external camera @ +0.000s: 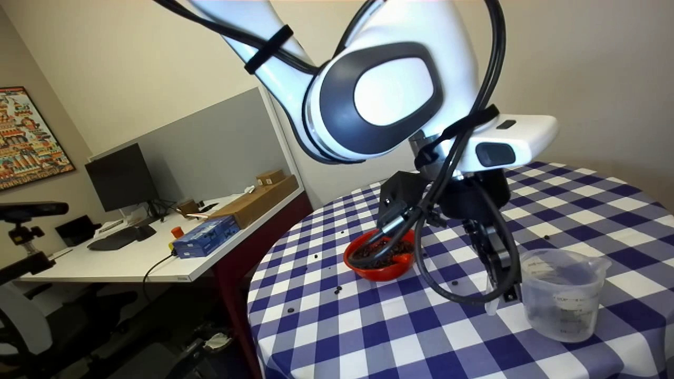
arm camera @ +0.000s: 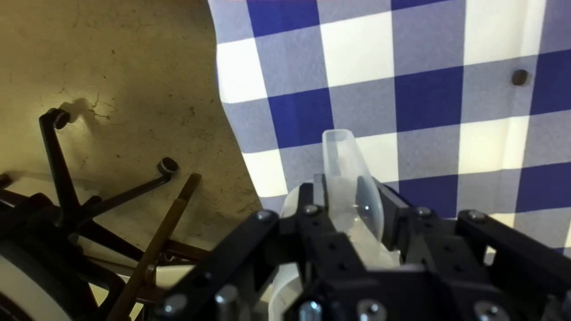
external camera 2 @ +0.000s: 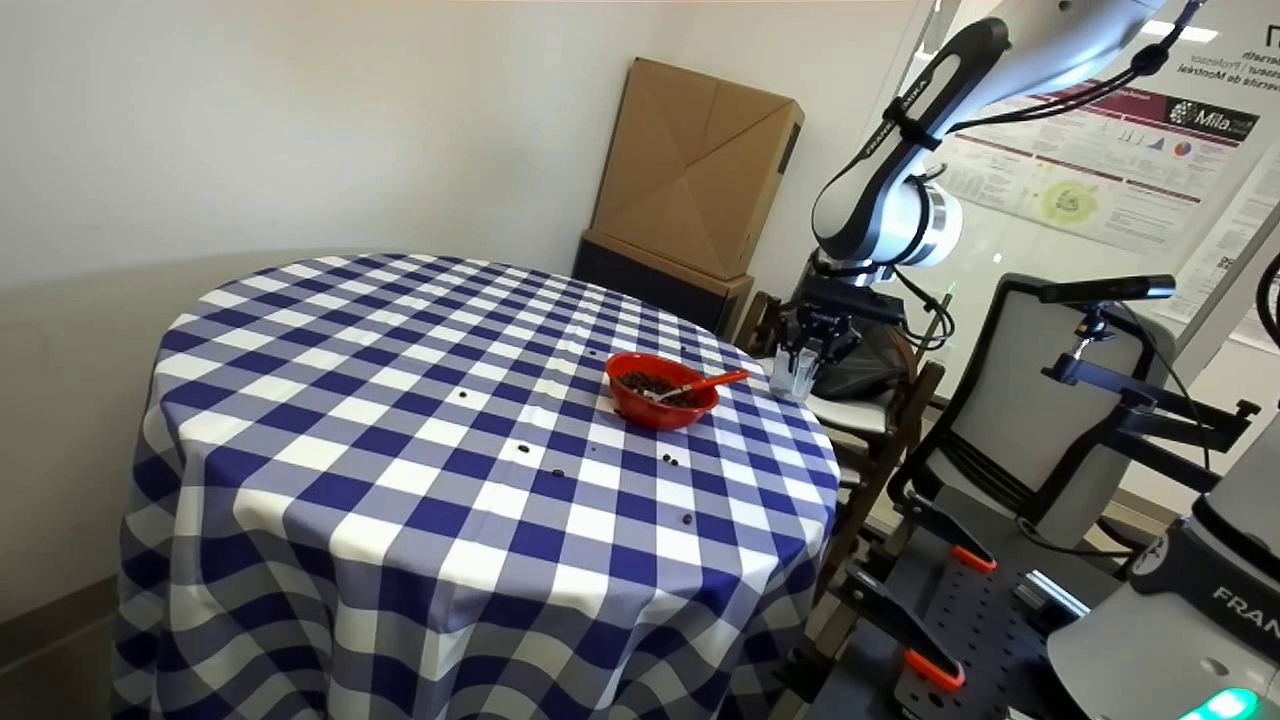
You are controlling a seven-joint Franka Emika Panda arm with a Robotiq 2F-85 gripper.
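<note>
A clear plastic measuring cup (external camera: 564, 303) with a spout hangs upright at or just over the tablecloth, on the right in exterior view 1. My gripper (external camera: 505, 296) is shut on its handle. In the wrist view, the translucent handle (arm camera: 341, 152) stands between the two black fingers. Exterior view 2 has the cup (external camera 2: 793, 374) at the far right edge of the table, under the gripper. Whether its base touches the cloth, I cannot tell. A red bowl (external camera: 377, 273) of dark beans sits apart from it, partly covered by my cables in exterior view 1.
A red-handled utensil (external camera 2: 708, 383) leans in the bowl. Several loose beans dot the checkered tablecloth (external camera 2: 396, 480). The table's edge runs close by the cup, with chairs and floor beyond it. Much of the tabletop is free.
</note>
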